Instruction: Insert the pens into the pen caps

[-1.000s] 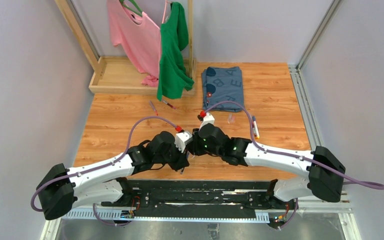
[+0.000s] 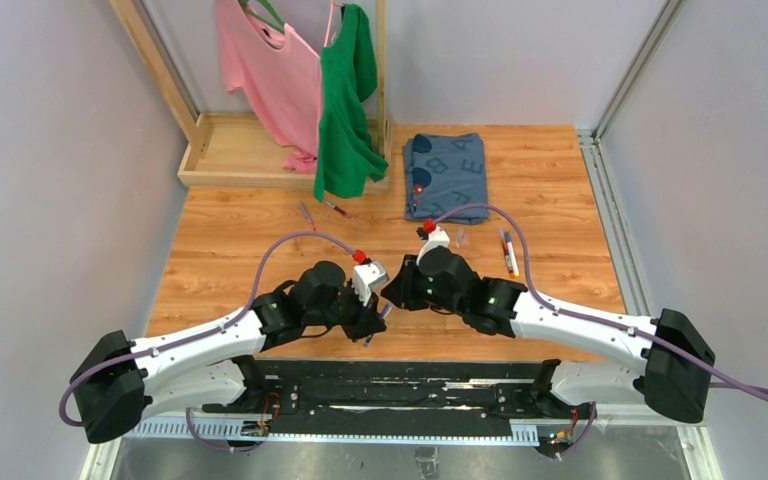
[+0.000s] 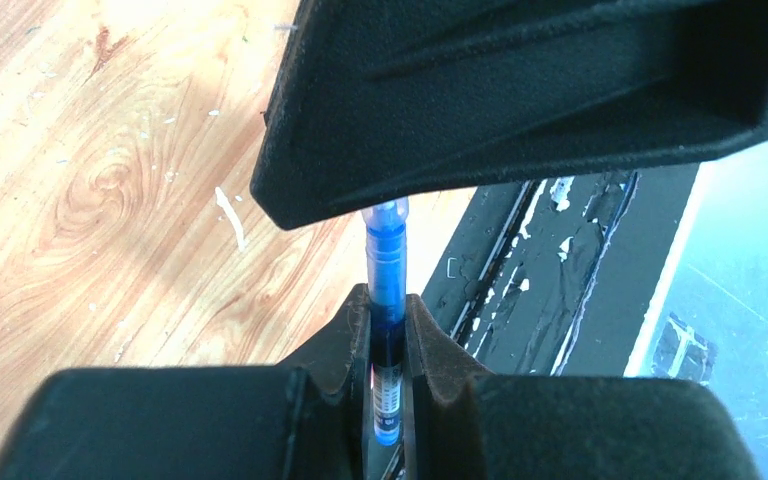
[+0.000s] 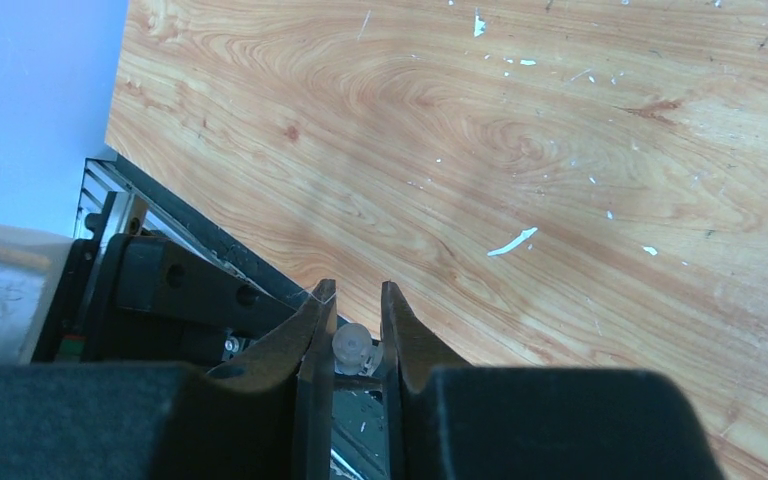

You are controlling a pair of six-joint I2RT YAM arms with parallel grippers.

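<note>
My left gripper is shut on a blue pen (image 3: 387, 265), which stands lengthwise between its fingers in the left wrist view. Its upper end runs up to a small clear piece, seemingly the cap (image 3: 401, 208), just under a large black finger (image 3: 520, 110) of the other gripper. How deep pen and cap overlap is hidden there. In the right wrist view, the right gripper is shut on a clear round-ended cap (image 4: 353, 346). From above, both grippers meet over the table's front middle, with bits of blue pen (image 2: 368, 341) showing below.
Farther back on the table lie a pen (image 2: 307, 215) and a red-and-dark pen (image 2: 338, 208). More pens (image 2: 511, 255) rest at the right, near a small clear cap (image 2: 461, 238). Folded blue cloth (image 2: 447, 178) and a clothes rack base (image 2: 230, 181) stand behind.
My right gripper has shifted to the right, slightly away from the left one. The left arm has stayed almost still, while the visible pen end near it has changed its tilt slightly.
</note>
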